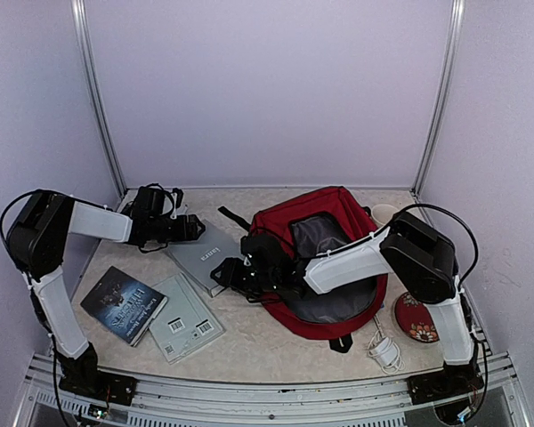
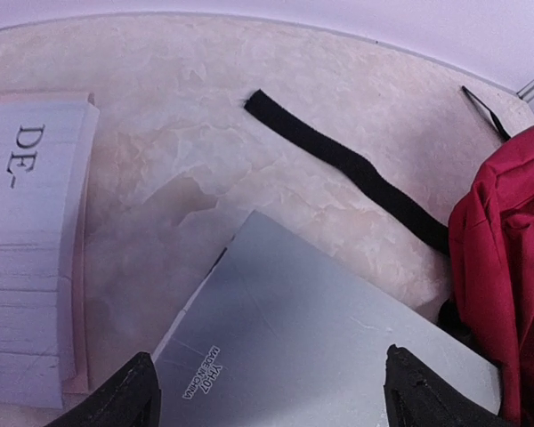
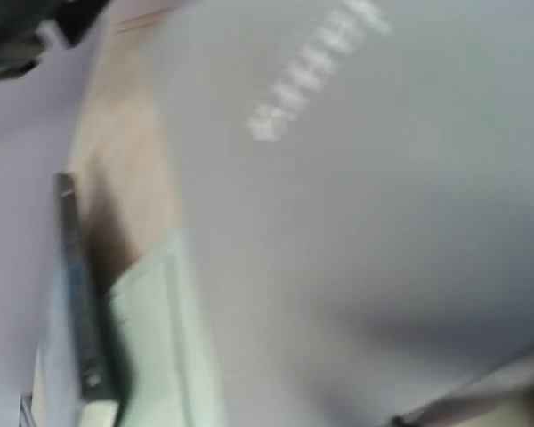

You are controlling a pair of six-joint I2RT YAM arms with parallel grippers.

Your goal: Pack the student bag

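Observation:
The grey book [image 1: 205, 254] lies flat left of the red backpack [image 1: 347, 203], which lies open with its dark inside showing. My left gripper [image 1: 194, 229] hangs over the book's far left part. In the left wrist view its fingers [image 2: 116, 400] stand wide apart, open and empty, with the grey cover [image 2: 285, 302] beyond them. Low at the book's near right end is my right gripper [image 1: 224, 274], its forearm crossing the backpack. The blurred cover [image 3: 356, 205] fills most of the right wrist view, and whether those fingers hold its edge cannot be told.
A dark blue book [image 1: 123, 304] and a pale green book [image 1: 185, 322] lie at the front left. Right of the backpack are a red flowered plate [image 1: 415, 318], a white corded object [image 1: 385, 352] and a white cup [image 1: 384, 213]. A black strap [image 2: 338, 160] lies behind the grey book.

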